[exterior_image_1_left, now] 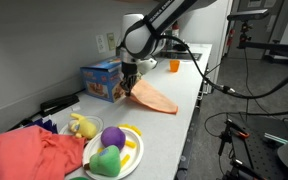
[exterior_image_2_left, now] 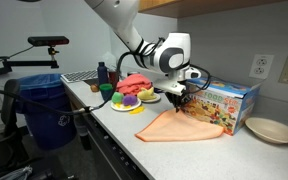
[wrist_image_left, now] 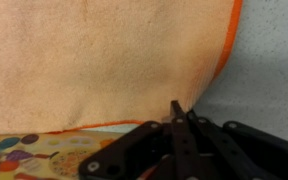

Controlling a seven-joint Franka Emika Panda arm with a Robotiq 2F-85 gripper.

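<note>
An orange cloth (exterior_image_1_left: 156, 98) lies on the white counter in front of a colourful box. In exterior view 1 its left corner is raised to the fingertips of my gripper (exterior_image_1_left: 130, 88). The wrist view shows the cloth (wrist_image_left: 114, 60) running up to my gripper, its corner pinched between the shut fingers. From exterior view 2, most of the cloth (exterior_image_2_left: 184, 128) still rests on the counter, with my gripper (exterior_image_2_left: 174, 103) at its far edge.
The colourful box (exterior_image_2_left: 224, 105) stands close beside the cloth, with a shallow bowl (exterior_image_2_left: 272, 131) farther right. A plate of toy food (exterior_image_1_left: 130, 166) and a red cloth (exterior_image_1_left: 29, 155) occupy the other end. The counter in front of the orange cloth is clear.
</note>
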